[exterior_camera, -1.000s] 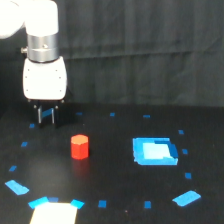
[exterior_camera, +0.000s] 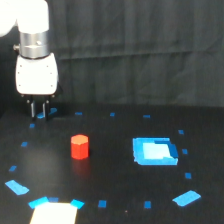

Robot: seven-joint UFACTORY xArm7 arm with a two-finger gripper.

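Note:
High at the left of the camera view, the white arm ends in my gripper, with its dark fingers pointing down. A gap shows between the two fingers, and I see nothing held there. A red block sits on the dark table, to the right of the gripper and nearer the camera. Farther right lies a blue-edged square with a white middle; whether it is a shallow tray or a flat marking is unclear.
Small blue marks dot the black table. Light-blue tape pieces lie near the front right and at the left. A pale yellowish object is cut off by the bottom edge. Dark curtain hangs behind. Between block and square the table is clear.
The arm and gripper have shifted a little to the left, and the fingers look about as far apart as before. The red block and the blue-edged square have stayed in place.

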